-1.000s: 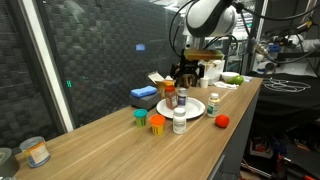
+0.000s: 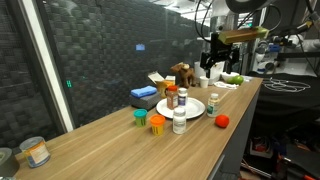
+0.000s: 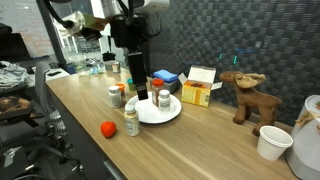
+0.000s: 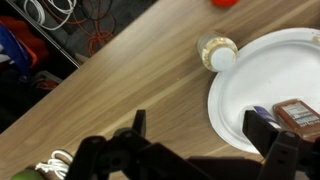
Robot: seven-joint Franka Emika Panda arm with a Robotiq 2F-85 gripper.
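My gripper hangs high above the table's right part, near the white plate. It is open; in the wrist view its two dark fingers stand wide apart with bare wood and the plate's edge between them. The plate lies to the right in that view. On it stand an orange-lidded jar and a jar with a white lid. Off the plate, a small pale-lidded bottle stands by a round red object. Another white bottle stands in front of the plate.
Orange and green cups stand left of the plate. A yellow box, a toy moose and a white cup are further back. Bare table spreads toward the left; cables lie below the table edge.
My gripper has moved right and somewhat upward in exterior view 1, away from above the plate's jars. The things on the table have not visibly moved.
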